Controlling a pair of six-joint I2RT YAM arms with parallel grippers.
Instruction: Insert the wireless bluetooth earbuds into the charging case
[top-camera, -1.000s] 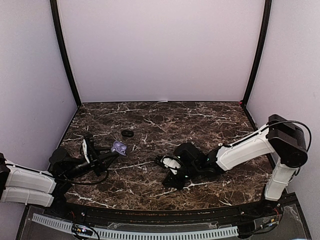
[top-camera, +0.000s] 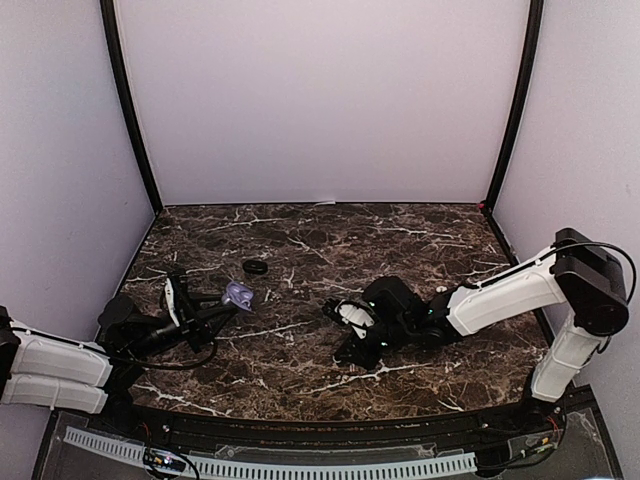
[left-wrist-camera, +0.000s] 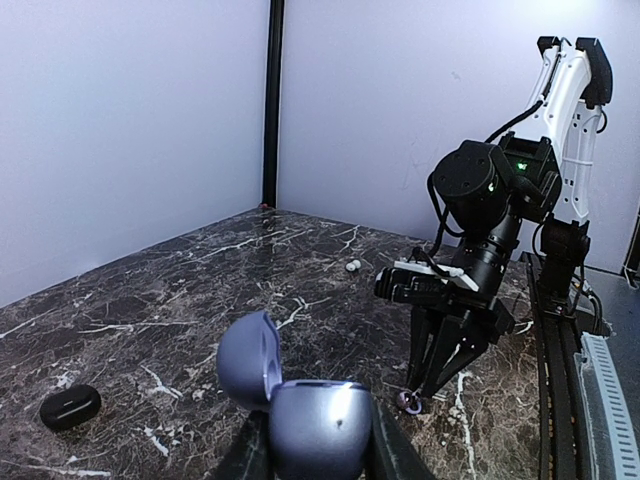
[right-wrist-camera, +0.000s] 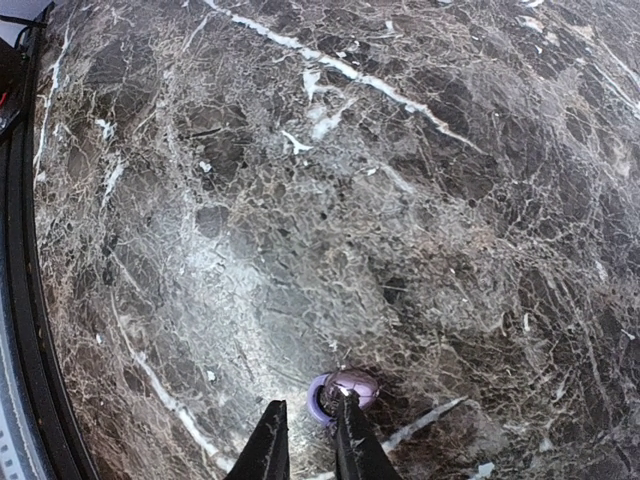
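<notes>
The purple charging case (top-camera: 238, 294) is held above the table on the left, my left gripper (top-camera: 226, 303) shut on it. In the left wrist view its lid (left-wrist-camera: 250, 360) is raised and its rounded body (left-wrist-camera: 320, 425) sits between the fingers; the inside is hidden from this side. A purple earbud (right-wrist-camera: 352, 386) lies on the marble table. My right gripper is low beside it, its fingers apart with bare table between them. One finger (right-wrist-camera: 347, 440) overlaps the earbud's near edge; whether they touch I cannot tell.
An oval black object (top-camera: 255, 267) lies on the table behind the case. Small white pieces (left-wrist-camera: 353, 265) rest farther back, behind the right arm. Between the two grippers the table is clear. A dark rail (top-camera: 300, 420) runs along the front edge.
My right gripper has shifted a little to the right and slightly toward the back, staying low at the table. The left gripper and the case have stayed still.
</notes>
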